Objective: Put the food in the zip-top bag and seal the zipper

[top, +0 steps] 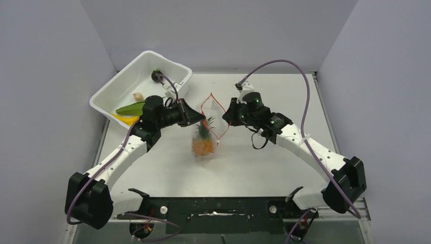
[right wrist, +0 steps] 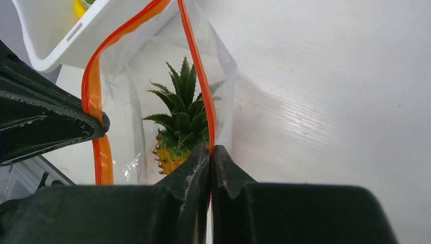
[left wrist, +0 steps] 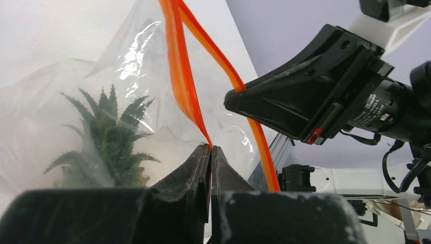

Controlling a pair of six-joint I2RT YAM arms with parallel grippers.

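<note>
A clear zip top bag (top: 209, 153) with an orange-red zipper rim hangs between my two grippers, its mouth spread into a narrow diamond. Inside the bag is a pineapple (top: 203, 147), leaves upward; through the film in the right wrist view the pineapple (right wrist: 175, 119) shows its green crown and orange body. My left gripper is shut on one side of the orange rim. The opposite side of the rim is pinched by my right gripper, also shut. In the left wrist view the pineapple's crown (left wrist: 109, 137) is blurred by the film.
A white bin (top: 101, 95) stands at the back left with a dark round item (top: 156, 76), a small bulb (top: 137, 96), a green item (top: 131, 109) and a yellow one (top: 126, 120). The white table (top: 254, 173) is clear in front and at right.
</note>
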